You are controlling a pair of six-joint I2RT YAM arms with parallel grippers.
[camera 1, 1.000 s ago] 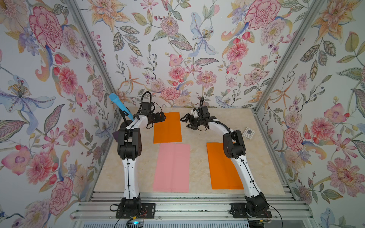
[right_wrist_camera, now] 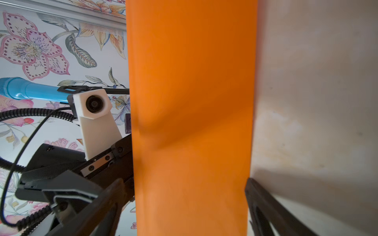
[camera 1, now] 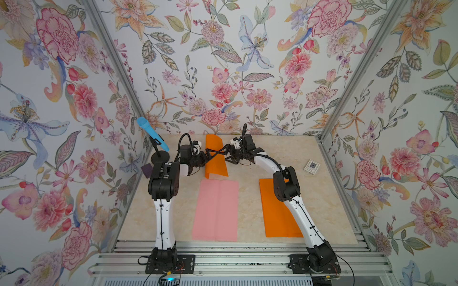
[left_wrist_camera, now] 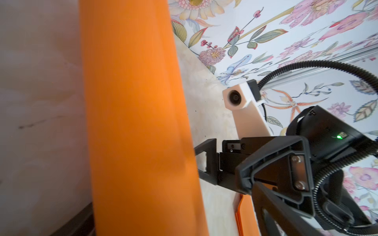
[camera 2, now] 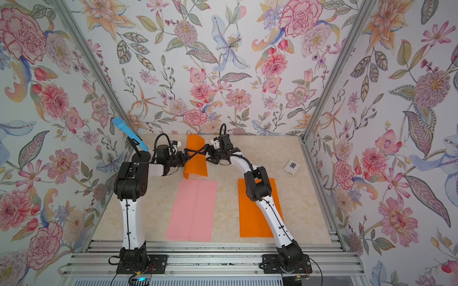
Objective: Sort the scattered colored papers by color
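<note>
At the back centre an orange paper (camera 1: 214,169) is bent up between my two grippers, one at each side edge. My left gripper (camera 1: 206,156) and my right gripper (camera 1: 230,155) both stand open at it. In the left wrist view the paper (left_wrist_camera: 137,98) rises as a long curved strip; in the right wrist view it (right_wrist_camera: 189,98) runs between the blurred fingers. A pink paper (camera 1: 214,209) lies flat at the front centre, and a second orange paper (camera 1: 279,214) lies at the front right under my right arm.
A blue microphone (camera 1: 148,126) on a dark stand is at the back left. A small white card (camera 1: 312,166) lies at the right. The table (camera 1: 329,200) is otherwise bare at the right and between the front papers.
Both grippers have closed in on the back orange paper, the left moving right and slightly down. The paper, flat before, is now raised and bent.
</note>
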